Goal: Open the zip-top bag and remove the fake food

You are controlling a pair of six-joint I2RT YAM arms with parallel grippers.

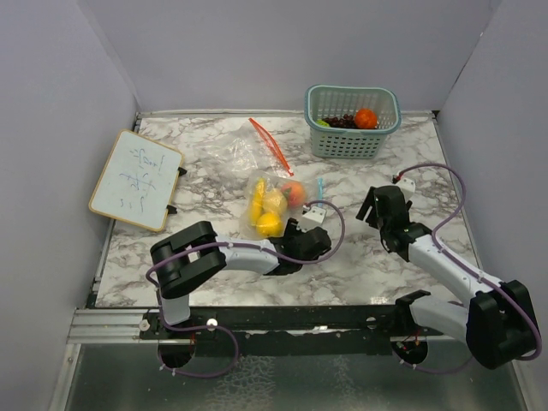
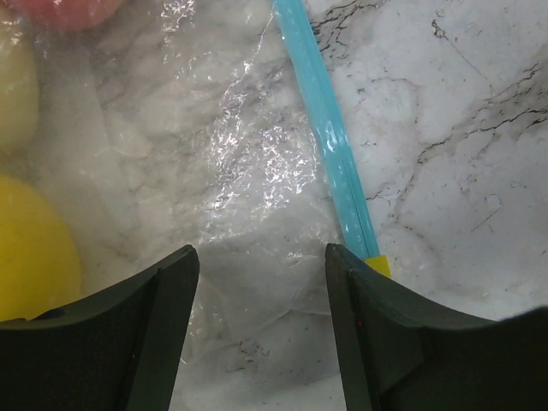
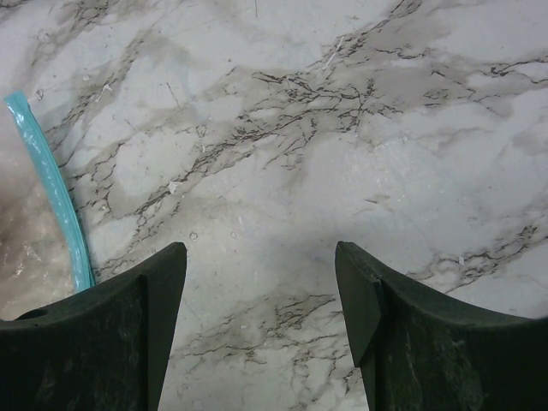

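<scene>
A clear zip bag (image 2: pixel 214 171) with a blue zip strip (image 2: pixel 334 145) lies on the marble table, holding yellow fake food (image 1: pixel 269 223) and a red-orange piece (image 1: pixel 293 192). My left gripper is low over the bag's zip end, fingers apart, the right finger beside the zip's yellow slider (image 2: pixel 378 265); nothing visible is held. My right gripper hangs open over bare table, right of the bag, whose blue edge shows at left in the right wrist view.
A green basket (image 1: pixel 351 145) with grapes and orange fruit stands at back right. An empty clear bag (image 1: pixel 240 154) with a red zip lies behind. A whiteboard (image 1: pixel 133 180) lies at left. The right side of the table is otherwise clear.
</scene>
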